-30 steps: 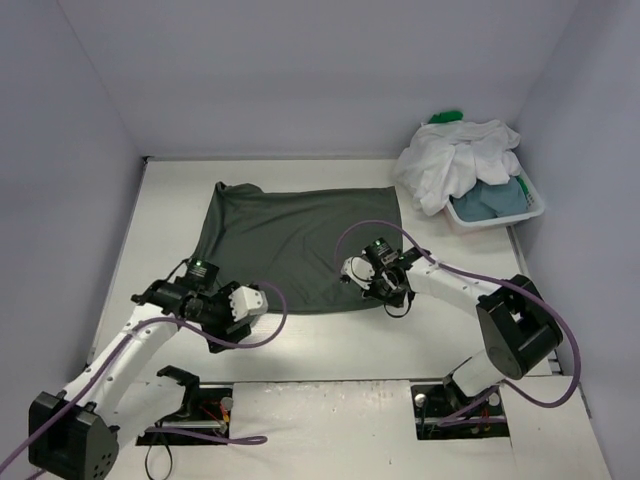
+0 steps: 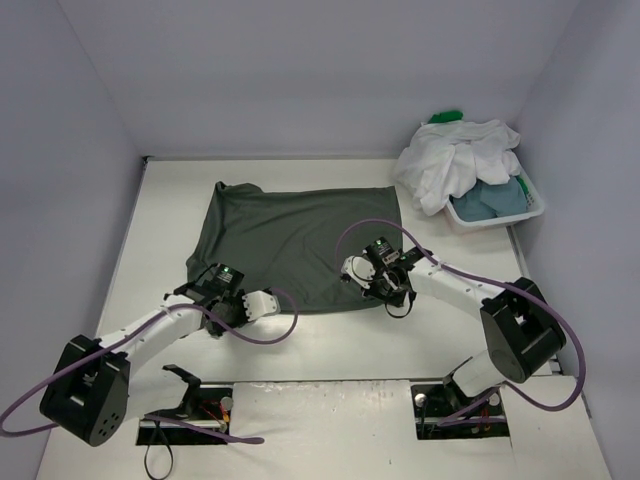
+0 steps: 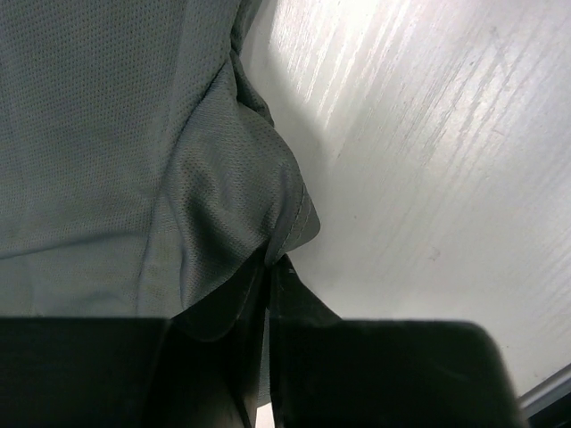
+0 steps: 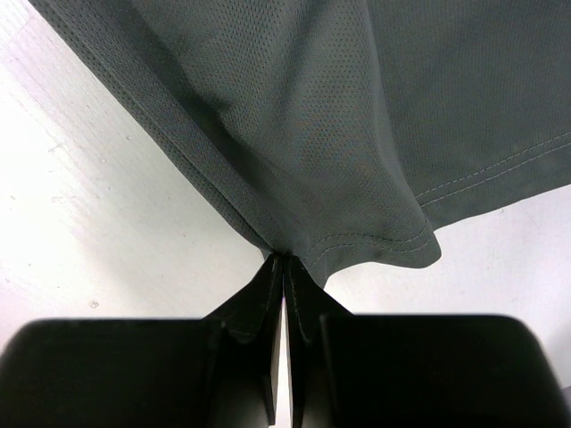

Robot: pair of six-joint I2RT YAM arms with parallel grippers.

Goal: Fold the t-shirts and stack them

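Note:
A dark grey-green t-shirt point(image 2: 295, 240) lies spread across the table. My left gripper point(image 2: 240, 310) is at its near left edge; in the left wrist view its fingers point(image 3: 268, 272) are closed on a bunched fold of the shirt point(image 3: 214, 196). My right gripper point(image 2: 370, 285) is at the near right part of the shirt; in the right wrist view it point(image 4: 284, 267) is shut on a hemmed corner of the cloth point(image 4: 339, 178).
A white bin point(image 2: 530, 207) at the back right holds white and teal cloth point(image 2: 485, 200). Bare table shows left of and in front of the shirt. Walls enclose the back and sides.
My left gripper has moved down and toward the back, to the shirt's near edge, over the last second. The right arm has stayed in place.

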